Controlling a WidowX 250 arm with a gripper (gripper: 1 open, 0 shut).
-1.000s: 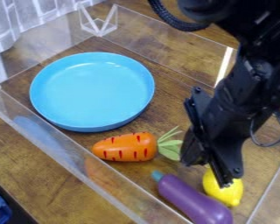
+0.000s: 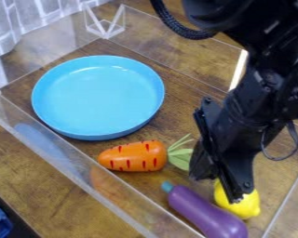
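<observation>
My gripper (image 2: 214,167) hangs low at the right, black, its fingertips just above and beside the carrot's green leaves and the lemon. An orange toy carrot (image 2: 134,156) with green top lies left of it. A purple eggplant (image 2: 204,214) lies below the gripper, and a yellow lemon (image 2: 245,205) sits behind it to the right, partly hidden by the gripper. The fingers look close together, with nothing seen between them, though the dark body makes this hard to make out.
A blue plate (image 2: 89,98) occupies the upper left of the wooden table (image 2: 40,186). Clear low walls border the area along the back, left and front.
The gripper has shifted slightly over the last second, staying low over the lemon. The objects look essentially in the same places.
</observation>
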